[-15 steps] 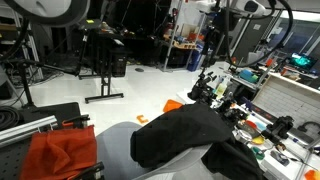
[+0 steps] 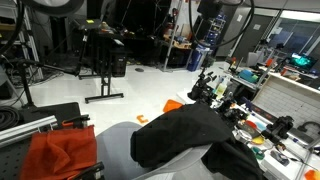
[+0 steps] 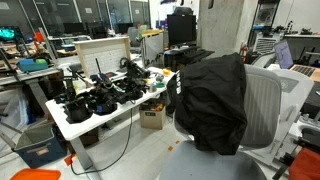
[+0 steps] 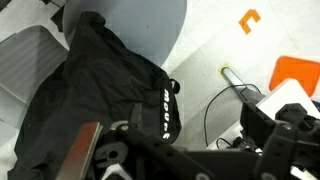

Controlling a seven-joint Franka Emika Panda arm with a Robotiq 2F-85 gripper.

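Note:
A black garment [image 2: 180, 135] lies draped over the back of a grey chair [image 2: 120, 143]. From the other side, the cloth [image 3: 210, 104] hangs down the mesh backrest [image 3: 262, 107] and onto the seat [image 3: 198, 163]. In the wrist view the garment [image 4: 105, 95] spreads below my gripper, white lettering along its edge. My fingers stand open, with no cloth visible between the fingers. The gripper appears above the chair, apart from the garment.
A white table [image 3: 85, 127] crowded with black devices stands beside the chair. Red cloth [image 2: 62, 152] lies at the near left. A blue bin [image 3: 38, 146] sits on the floor. Open pale floor [image 2: 115, 112] extends behind the chair.
The arm and its cables at the top of exterior view 1 have shifted. The garment and chair look unmoved.

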